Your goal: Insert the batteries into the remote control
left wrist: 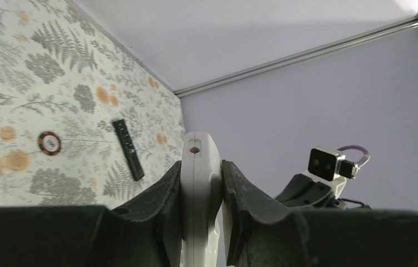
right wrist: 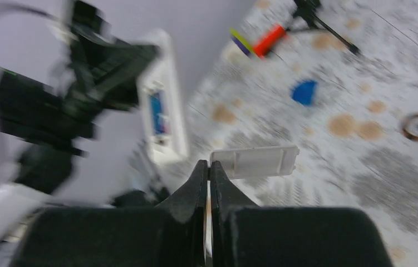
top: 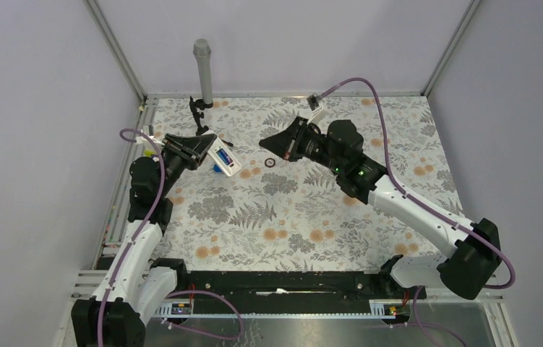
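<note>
My left gripper is shut on a white remote control (top: 223, 153), which is tilted above the table at the left. Blue batteries (top: 225, 157) show in its uncovered compartment; how many cannot be told. In the right wrist view the same remote is blurred at the left, its compartment side visible. My right gripper is shut on a thin white cover (right wrist: 256, 162), which sticks out sideways from the fingertips. From above, this gripper (top: 263, 146) points left toward the remote with a gap between them, and the cover cannot be made out.
A small dark ring (top: 270, 163) lies on the patterned table near the right gripper. Farther right is a black bar-shaped object (left wrist: 127, 149). A blue object (right wrist: 304, 92) lies near the tripod (top: 197, 116) at the back left. The table's front half is clear.
</note>
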